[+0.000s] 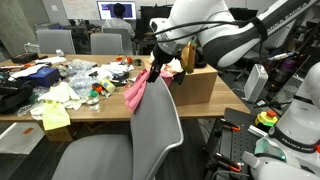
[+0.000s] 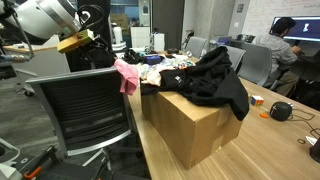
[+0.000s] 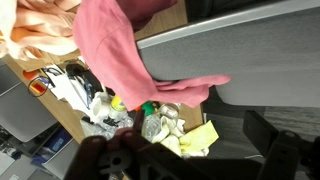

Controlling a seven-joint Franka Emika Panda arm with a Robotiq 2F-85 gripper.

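A pink cloth hangs over the top edge of a grey chair's back. My gripper is above the chair back, close to the cloth. From the other side, exterior view 2 has the cloth at the chair's top corner, right of the gripper. In the wrist view, the cloth crosses the grey chair edge, with a narrow end reaching right. The open gripper has dark, widely parted fingers along the bottom, with no cloth visibly clasped.
A table behind the chair carries cloths, bags and small items. A cardboard box stands to the right; dark clothing drapes over it. A yellow cloth hangs off the table's front. Another person sits far back.
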